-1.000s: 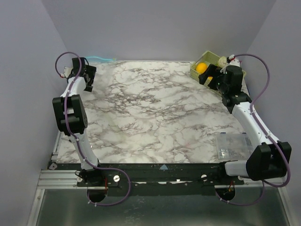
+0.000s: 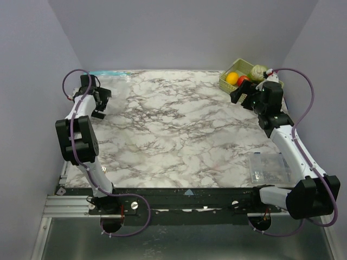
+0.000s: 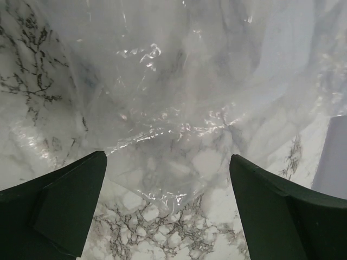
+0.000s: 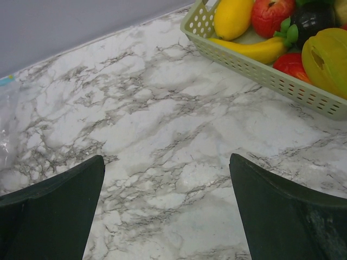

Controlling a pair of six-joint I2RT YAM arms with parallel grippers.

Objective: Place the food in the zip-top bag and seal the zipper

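Note:
A clear zip top bag (image 2: 116, 86) with a blue zipper strip lies at the back left of the table. My left gripper is open over it, crinkled plastic below and between the fingers. My right gripper stands open above bare marble, in front of a green basket (image 4: 255, 70) of food: a mango (image 4: 232, 16), an apple (image 4: 271, 16), a banana (image 4: 249, 50), a dark round item (image 4: 312, 27) and other produce.
A second clear plastic piece (image 2: 269, 168) lies at the front right. The middle of the marble table (image 2: 173, 130) is clear. Grey walls surround the back and sides.
My left gripper has moved forward, toward the table's front, and the bag's zipper edge has shifted slightly. The right arm has also edged slightly toward the front.

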